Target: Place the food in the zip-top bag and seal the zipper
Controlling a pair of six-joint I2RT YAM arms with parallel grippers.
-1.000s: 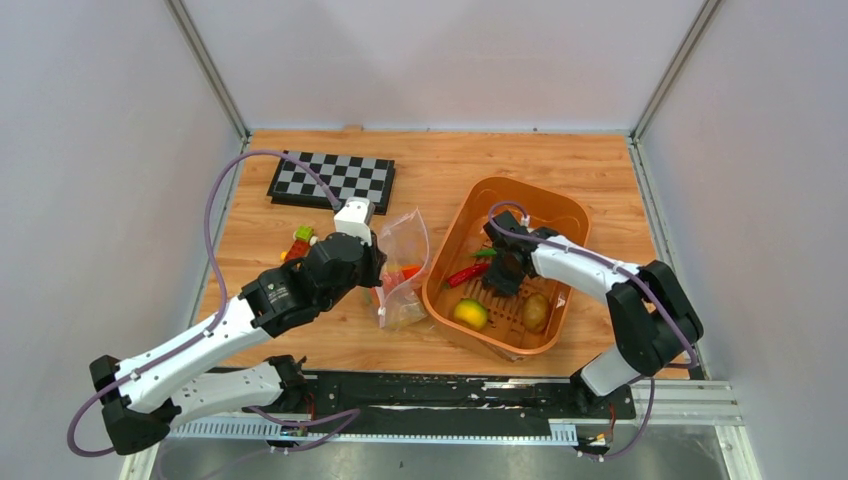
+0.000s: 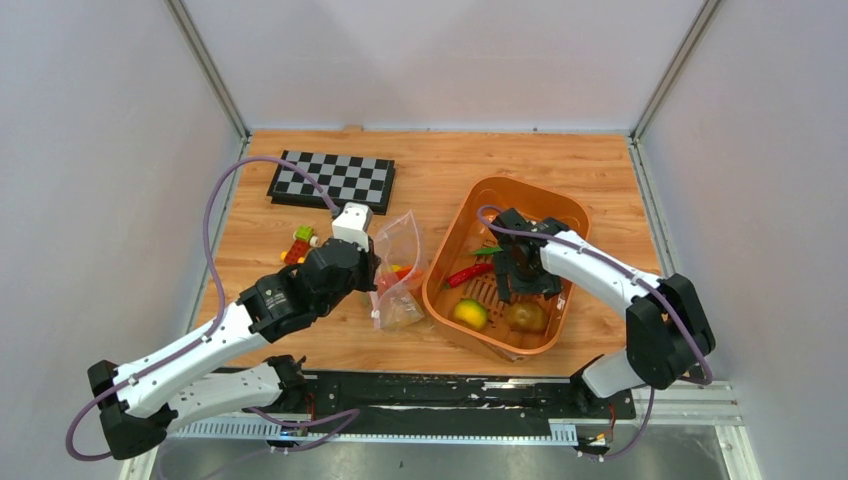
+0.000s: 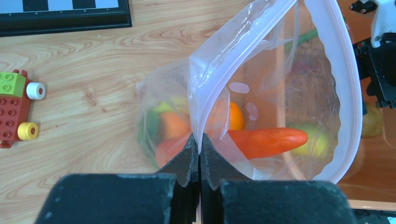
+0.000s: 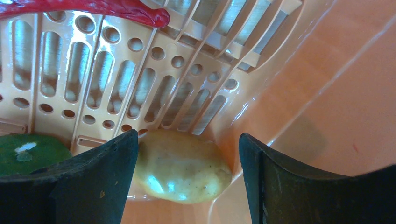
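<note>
The clear zip top bag (image 3: 210,70) hangs with its mouth spread toward the orange basket (image 2: 497,185). My left gripper is shut on one edge of its rim. Inside the bag show a red-orange pepper (image 3: 268,141), an orange fruit (image 3: 236,116) and something green. My right gripper is open in the basket, with a brown potato-like food (image 4: 182,165) lying between its fingers in the right wrist view, ungripped. A red chili (image 2: 469,275), a green chili (image 2: 487,250) and a yellow-green mango (image 2: 470,314) also lie in the basket.
A checkered board (image 2: 335,180) lies at the back left. Toy blocks on wheels (image 3: 14,109) stand left of the bag. The basket's wall (image 4: 322,88) rises close beside my right gripper. Bare wood lies behind the basket.
My right gripper moved over the basket toward the brown food. That food now lies turned sideways. The left arm has barely moved.
</note>
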